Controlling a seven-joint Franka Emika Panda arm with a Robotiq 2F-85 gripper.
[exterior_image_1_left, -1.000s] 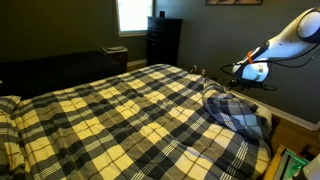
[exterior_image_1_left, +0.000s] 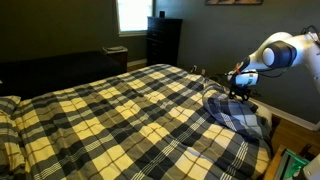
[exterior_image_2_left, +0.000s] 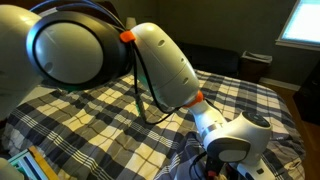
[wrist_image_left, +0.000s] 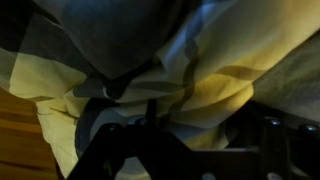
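Observation:
A plaid blanket (exterior_image_1_left: 120, 110) in dark, white and yellowish checks covers a wide flat surface. At its right side the cloth is bunched, and its grey underside (exterior_image_1_left: 232, 112) shows there. My gripper (exterior_image_1_left: 240, 94) is down at the far end of this bunched part. Close up in the wrist view, creased folds of the blanket (wrist_image_left: 195, 75) fill most of the picture. Dark fingers (wrist_image_left: 150, 140) stand apart at the lower edge, with cloth between and in front of them. The dimness hides whether they touch it. In the second exterior view, the arm covers the fingertips.
Wooden floor (exterior_image_1_left: 298, 137) shows along the right side. A dark dresser (exterior_image_1_left: 163, 42) stands by the back wall, left of the arm. Beyond the blanket's far left lies a dark couch (exterior_image_1_left: 60, 72). Most of the blanket's middle lies flat and clear.
The arm has reached lower and further left, bringing my gripper from above the bunched blanket down to its folds. The blanket looks about the same in the exterior view.

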